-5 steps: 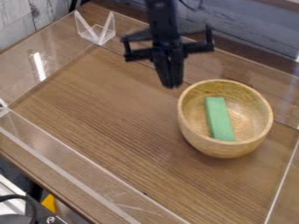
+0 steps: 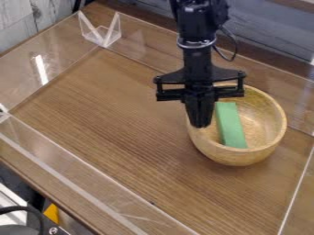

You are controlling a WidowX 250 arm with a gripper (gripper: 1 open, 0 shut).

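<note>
My black gripper (image 2: pixel 200 117) hangs from the top centre, its fingertips over the left rim of a wooden bowl (image 2: pixel 269 128) at the right. It looks shut, with nothing visible between its fingers. A green block (image 2: pixel 229 127) lies inside the bowl, just right of the fingertips.
A clear plastic stand (image 2: pixel 101 29) is at the back left. The wooden table (image 2: pixel 98 119) is mostly clear on the left and in front. A dark cable and a yellow item sit at the lower left edge.
My gripper has come forward and down from the back centre to the bowl's left rim. The bowl and green block look unmoved.
</note>
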